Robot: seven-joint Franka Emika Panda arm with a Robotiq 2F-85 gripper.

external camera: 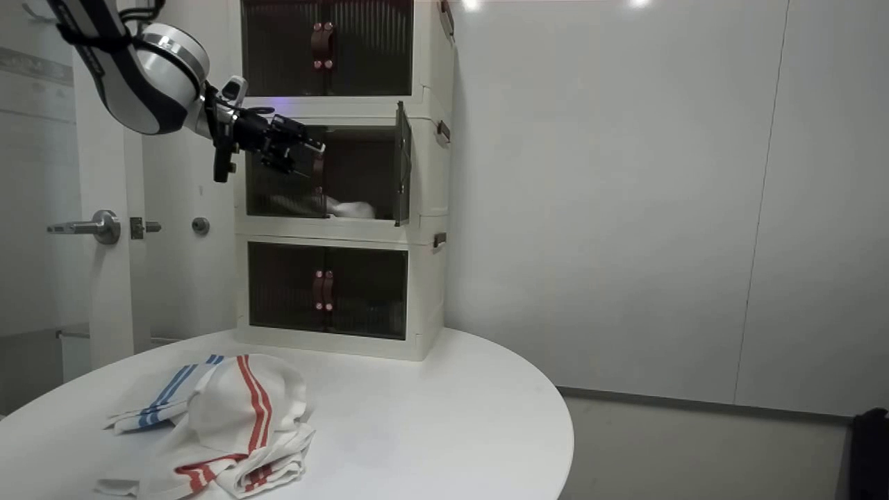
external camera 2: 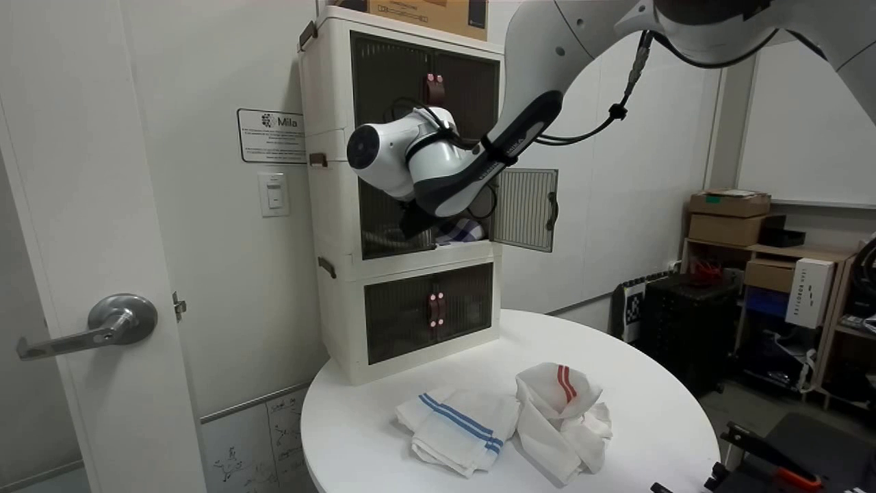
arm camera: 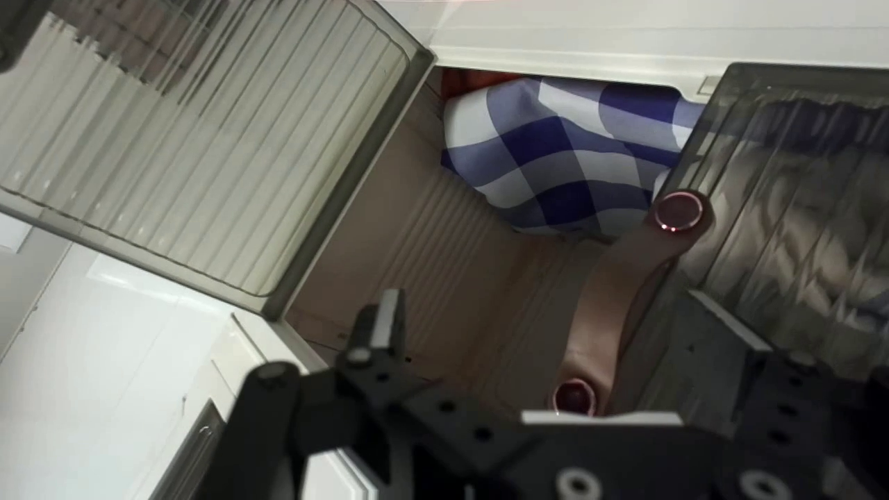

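In exterior view 1 my gripper (external camera: 310,160) hovers in front of the cabinet's middle compartment. Its fingers (arm camera: 387,321) stand apart in the wrist view, and nothing is held. The compartment's right door (external camera 2: 525,209) is swung out, while its left door (arm camera: 800,217) stays closed, with a brown strap handle (arm camera: 601,308) between my fingers. Inside lies a blue-and-white checked cloth (arm camera: 567,150), partly hidden behind the closed door. On the round table rest a red-striped white towel (external camera: 242,408), crumpled, and a blue-striped white towel (external camera 2: 460,427), folded flatter.
Closed compartments lie above and below, the lower one with paired strap handles (external camera 2: 436,309). The white table (external camera: 450,417) is bare on its right side. A door handle (external camera 2: 98,324) juts out at the left.
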